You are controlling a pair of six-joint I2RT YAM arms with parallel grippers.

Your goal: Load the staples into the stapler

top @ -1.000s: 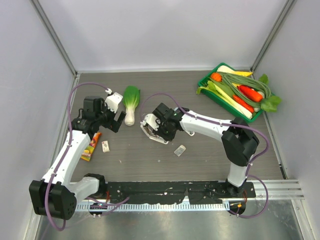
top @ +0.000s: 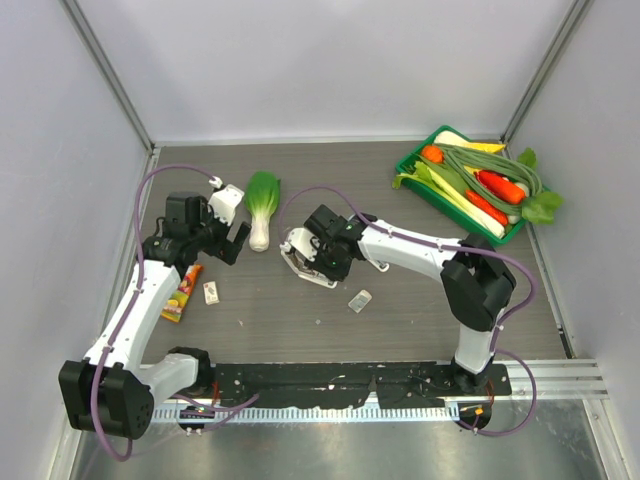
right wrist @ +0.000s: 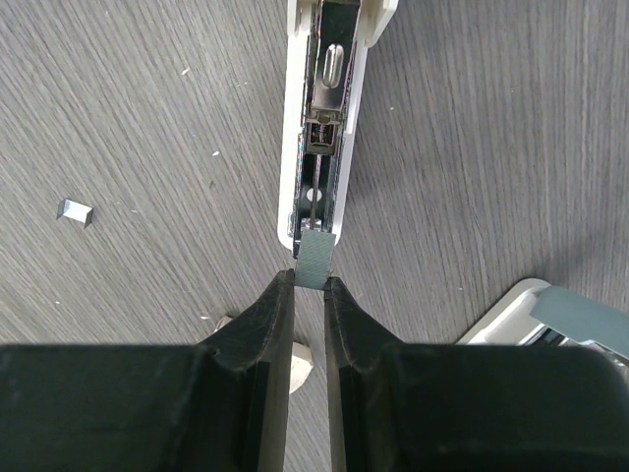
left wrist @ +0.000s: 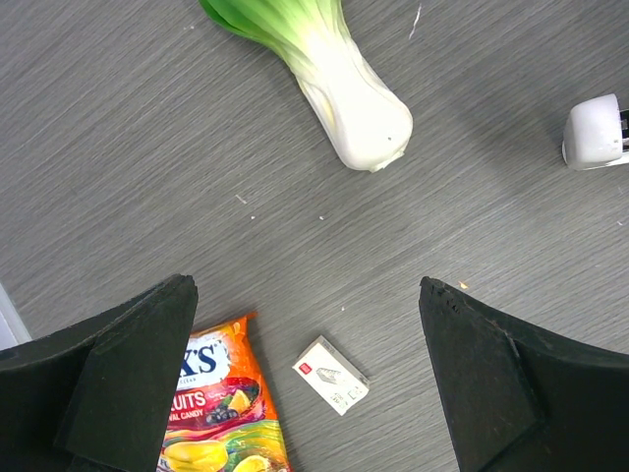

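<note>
The white stapler (right wrist: 292, 167) lies opened out, its metal channel (right wrist: 316, 187) exposed in the right wrist view. My right gripper is shut on a short grey staple strip (right wrist: 314, 258), pinched at its near end. The strip's far end overlaps the channel's near end in this view; whether it touches or sits inside, I cannot tell. From above, the right hand hides part of the stapler (top: 312, 276). Over on the left, my left gripper hangs open, empty, above bare table. A small piece of staples (right wrist: 76, 210) lies loose on the table.
A second white-and-grey object (right wrist: 585, 320) is partly hidden at lower right. Small boxes (top: 360, 301) lie in front and left (left wrist: 332, 375). A snack bag (left wrist: 228, 403), a leek-like vegetable (top: 262, 208) and a green vegetable basket (top: 455, 208) stand around. The front middle is clear.
</note>
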